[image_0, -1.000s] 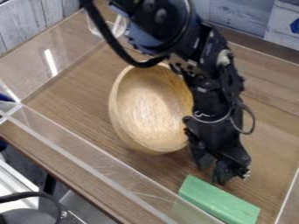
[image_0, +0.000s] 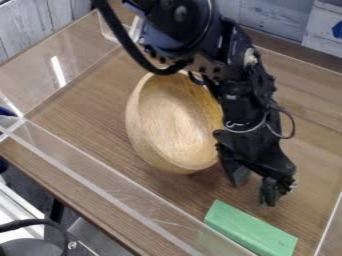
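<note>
My black gripper (image_0: 257, 180) hangs low over the wooden table, just right of a tan wooden bowl (image_0: 160, 125), its fingers open with no object clearly seen between them. The bowl looks tilted, and its right part is hidden behind my arm. A green block (image_0: 251, 228) lies near the front edge, below the gripper and apart from it.
The wooden table (image_0: 87, 110) is bare on the left and to the right of the arm. Clear plastic edging runs along the left and front. White panels stand behind the back edge, and dark cables lie at the lower left.
My gripper has risen slightly, away from the green block. The bowl has shifted a little and appears more tilted.
</note>
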